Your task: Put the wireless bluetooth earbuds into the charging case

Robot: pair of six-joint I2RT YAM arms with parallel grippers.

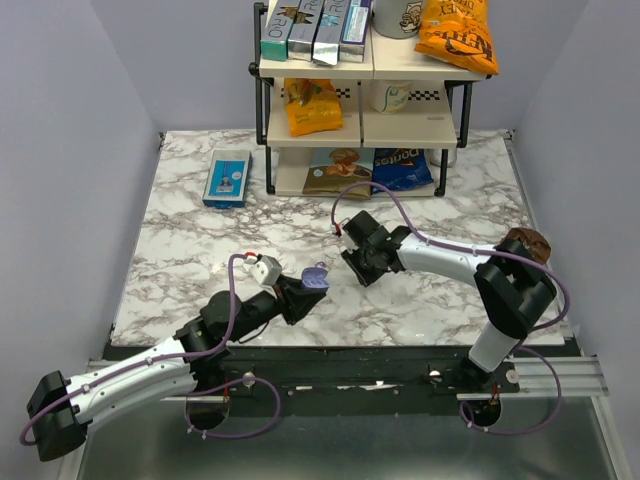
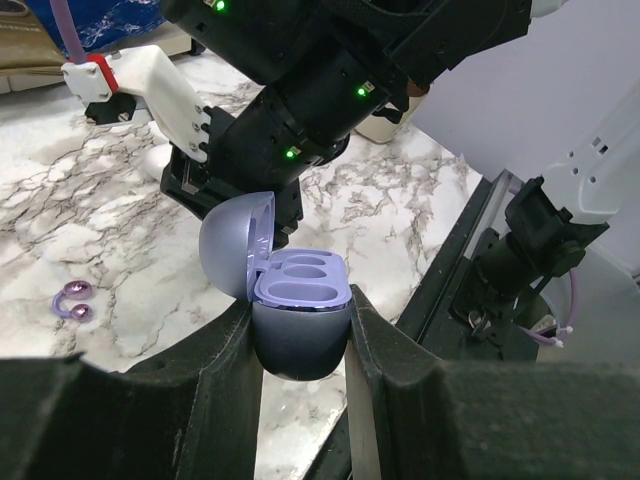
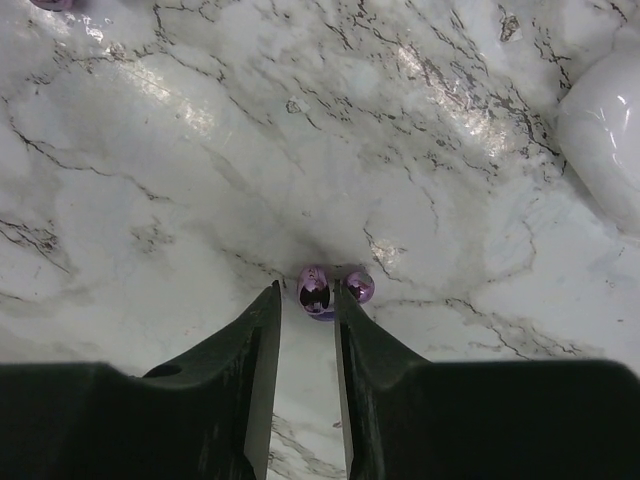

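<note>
My left gripper is shut on the lilac charging case point(image 2: 300, 285), its lid open and its empty-looking earbud wells facing up. In the top view this case point(image 1: 314, 277) is over the front middle of the table. An earbud, a small purple clip with two shiny round ends point(image 2: 73, 300), lies on the marble. My right gripper is part open and points down at another purple earbud point(image 3: 314, 287). One of its ends shows in the gap between the fingertips, the other point(image 3: 359, 287) just outside the right finger. Whether the fingers touch it cannot be told.
A smooth white rounded object point(image 3: 610, 140) shows at the right of the right wrist view. At the back stands a shelf point(image 1: 415, 130) with snack bags and boxes. A blue box point(image 1: 227, 179) lies back left, a brown item point(image 1: 527, 243) far right. The table's left middle is clear.
</note>
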